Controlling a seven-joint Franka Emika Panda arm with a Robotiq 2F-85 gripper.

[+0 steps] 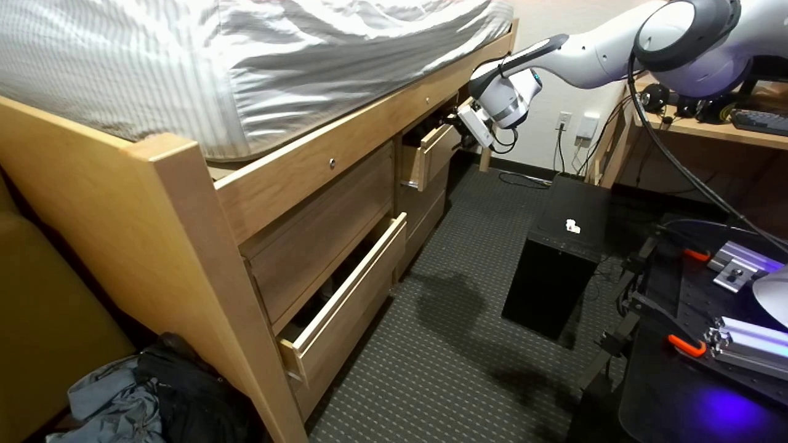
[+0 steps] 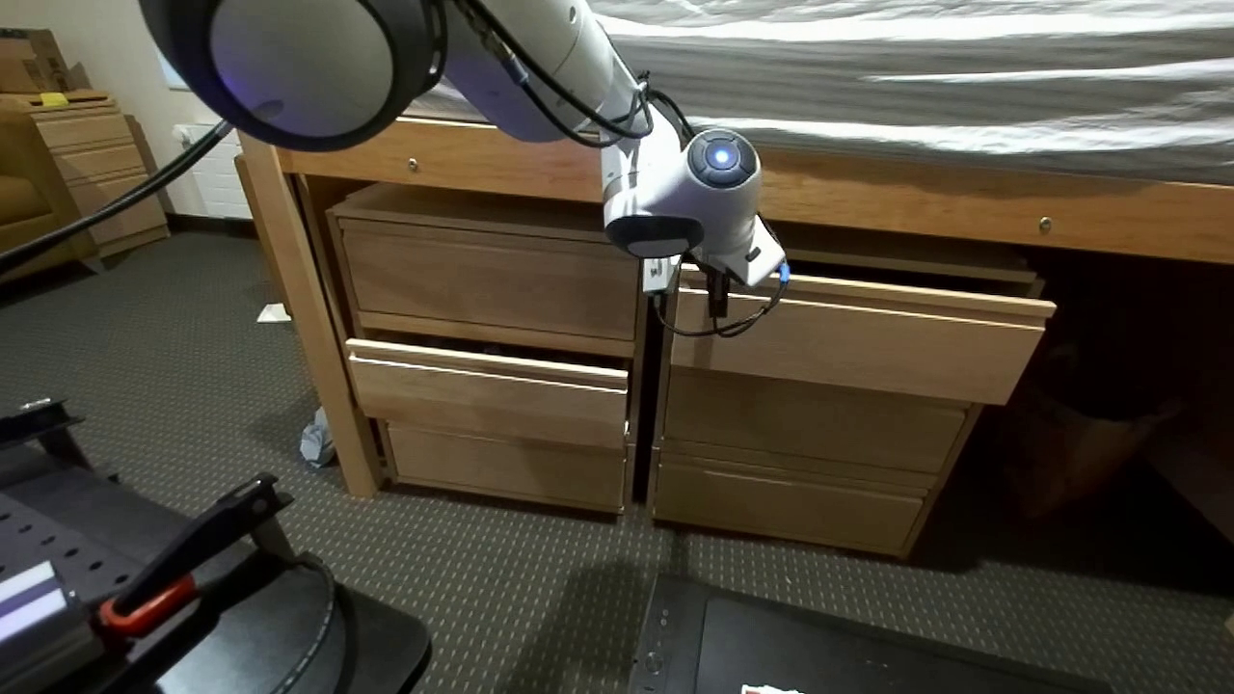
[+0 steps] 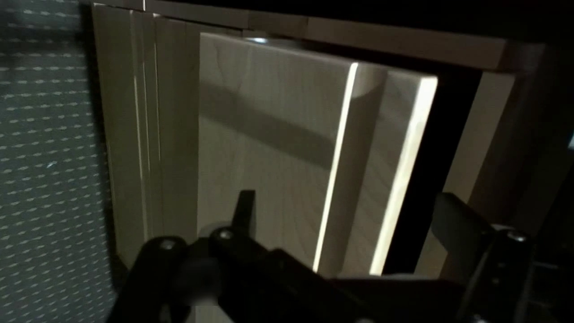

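Observation:
The upper right drawer of the under-bed chest is pulled partway out. In the wrist view its wooden front fills the middle, with its bright top edge running down toward my gripper. The gripper is open: one dark finger is on the outer side of the drawer front, the other over the dark gap behind it. The drawer front lies between them; contact cannot be told. In exterior view 1, the hand is at the far end of this drawer.
A lower left drawer also stands partly out. The bed rail runs just above the drawers. A black box stands on the carpet, with open floor between it and the drawers. The black table is at the right.

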